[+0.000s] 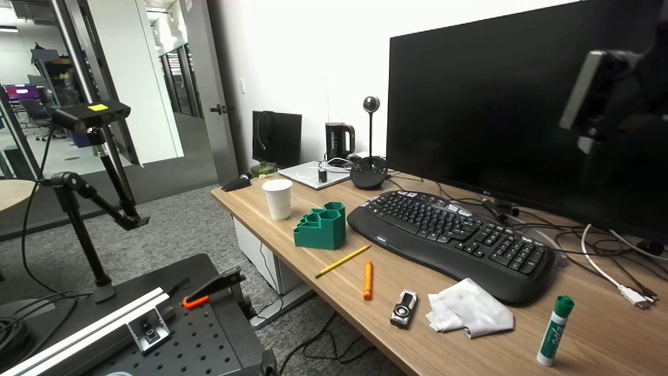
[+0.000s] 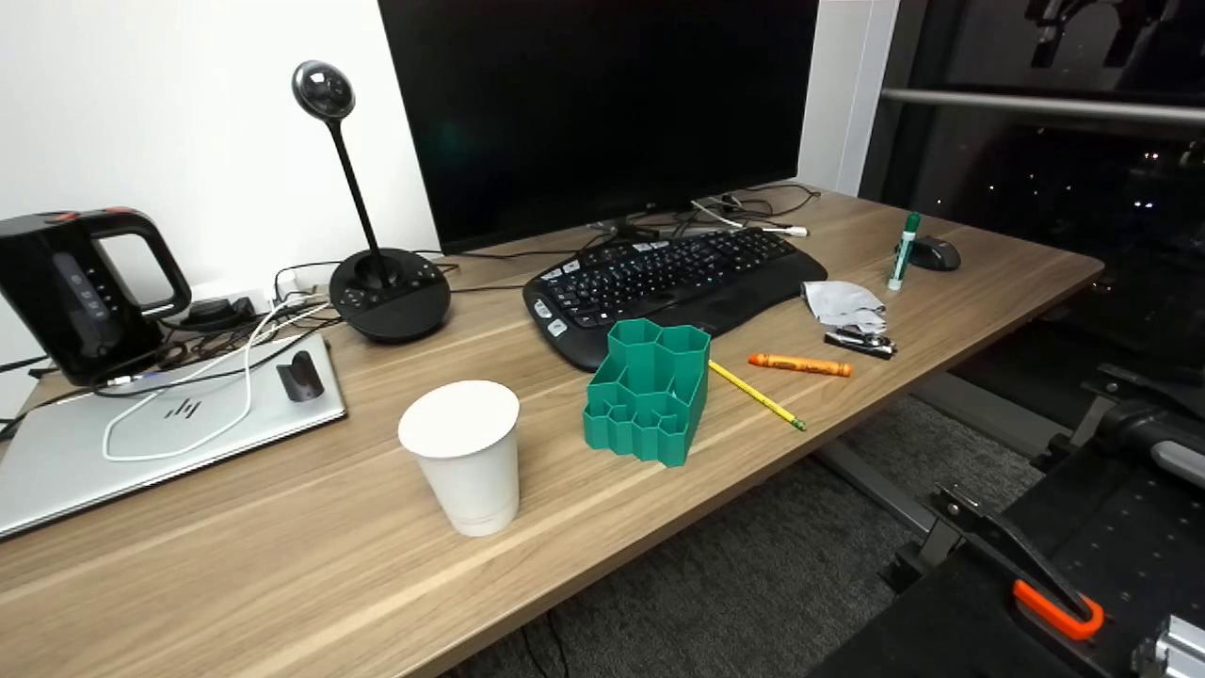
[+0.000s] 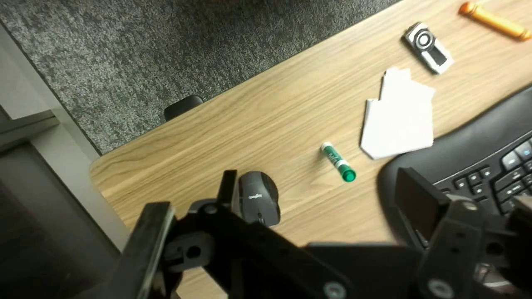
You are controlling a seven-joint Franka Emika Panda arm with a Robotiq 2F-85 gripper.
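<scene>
My gripper is open and empty, its two fingers wide apart above the right part of the desk in the wrist view. Exterior view 2 has it [image 2: 1084, 47] high in the top right corner, well clear of the tabletop. A green-capped marker [image 3: 335, 162] stands upright on the desk, beyond the gap between the fingers; it [image 1: 555, 332] is at the lower right of exterior view 1. Left of the marker there lie a crumpled white cloth [image 1: 473, 308], a black-and-silver clipper-like object [image 1: 404, 308], an orange crayon [image 1: 367, 280] and a yellow pencil [image 1: 342, 261].
A green hexagonal organizer [image 2: 650, 390] and a white paper cup [image 2: 463, 458] stand on the desk, both seemingly empty. The black keyboard [image 1: 451, 235] and monitor [image 1: 501, 100] line the back. A mouse [image 3: 259, 197] sits near the marker. Bare wood surrounds the marker.
</scene>
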